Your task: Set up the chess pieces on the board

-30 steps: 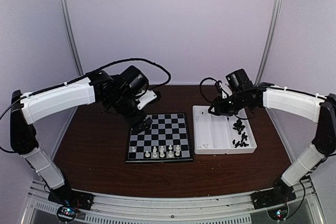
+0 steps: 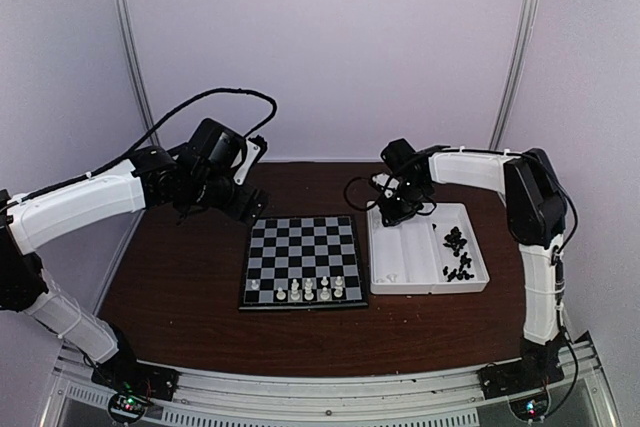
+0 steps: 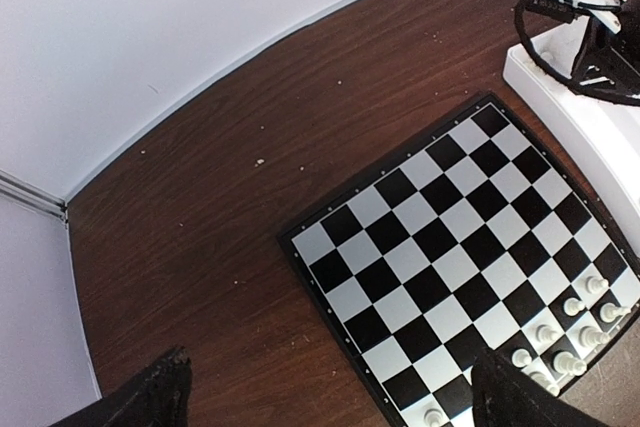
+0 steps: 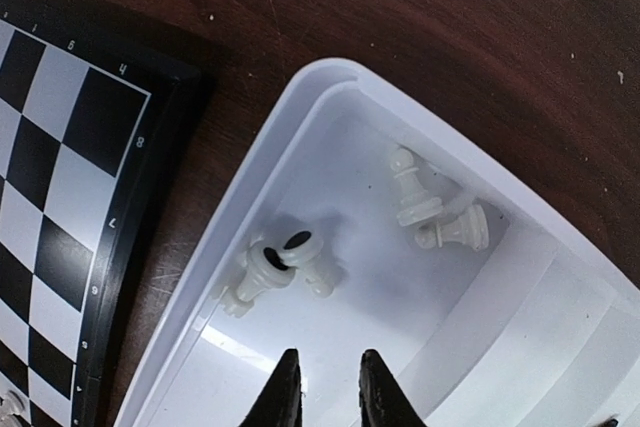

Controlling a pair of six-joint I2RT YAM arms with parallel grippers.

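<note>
The chessboard (image 2: 301, 247) lies mid-table with several white pieces (image 2: 310, 289) along its near rows. The white tray (image 2: 430, 283) is right of it. In the right wrist view, white pieces (image 4: 266, 269) lie in one compartment, with a pawn (image 4: 410, 187) and another piece near the far corner. My right gripper hangs over that compartment, fingers apart and empty. My left gripper is open and empty, above and left of the board's back.
Black pieces (image 2: 455, 243) fill part of the tray's right side. Bare table (image 2: 180, 277) lies left of the board. Walls surround the table at back and sides.
My right arm has moved left toward the tray's back-left corner. My left arm has drawn left from above the board.
</note>
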